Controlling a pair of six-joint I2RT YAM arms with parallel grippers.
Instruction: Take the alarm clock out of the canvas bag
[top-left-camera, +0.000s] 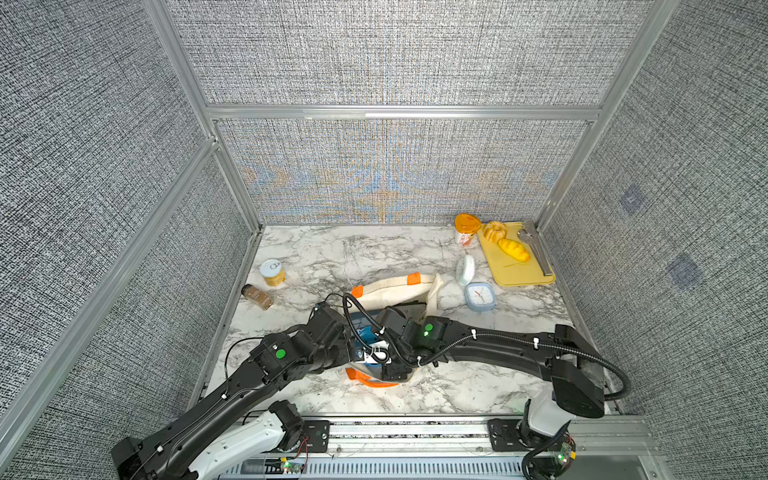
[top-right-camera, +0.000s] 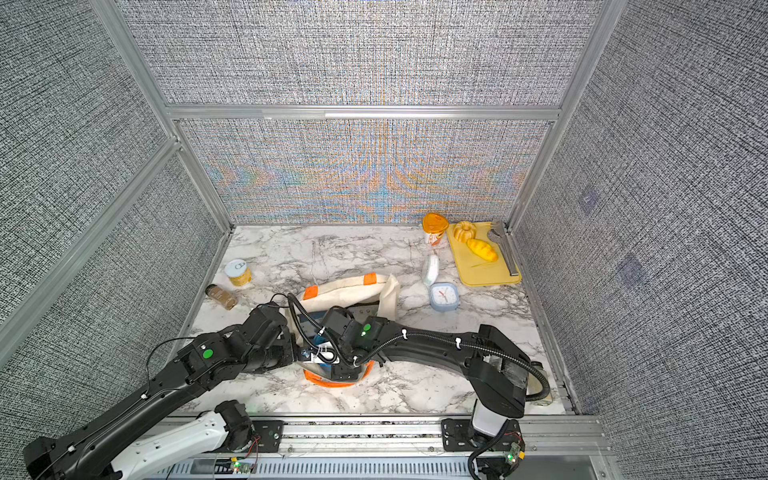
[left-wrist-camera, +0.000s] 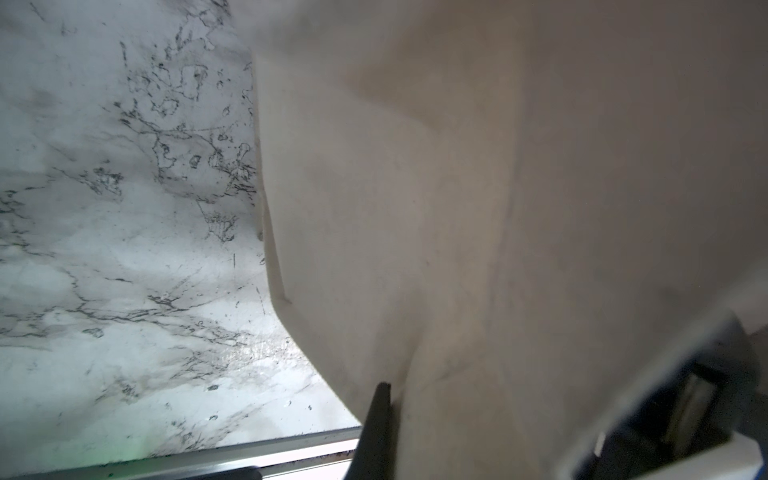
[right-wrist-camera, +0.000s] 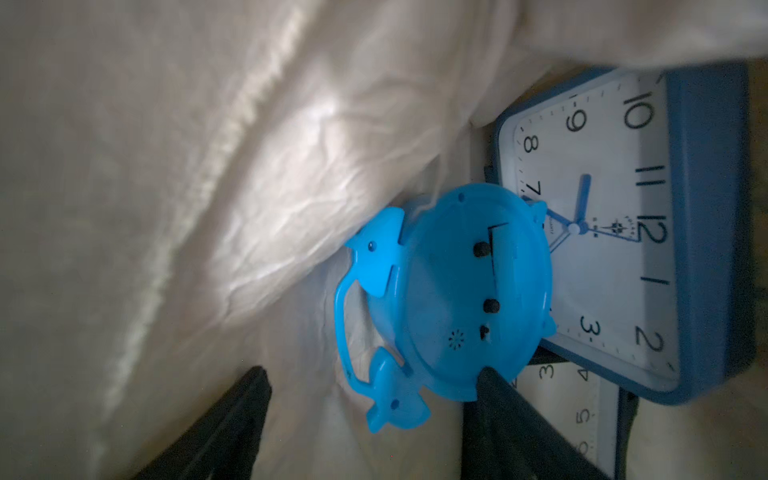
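The canvas bag (top-left-camera: 396, 284) lies at the front centre, both arms over it. My left gripper (top-left-camera: 352, 352) is shut on its canvas (left-wrist-camera: 448, 200), which fills most of the left wrist view. My right gripper is open inside the bag, nothing held between its fingers. Before it lie a bright blue round clock (right-wrist-camera: 448, 320) seen from the back, a square blue clock (right-wrist-camera: 616, 160) with a white face, and another white-faced clock (right-wrist-camera: 568, 408) below, partly hidden.
Outside, right of the bag, stand a pale blue clock (top-left-camera: 480, 296) and a white object (top-left-camera: 465, 270). A yellow board (top-left-camera: 516, 276) with food and an orange cup (top-left-camera: 467, 228) are at back right; a can (top-left-camera: 272, 272) and jar (top-left-camera: 257, 296) lie left.
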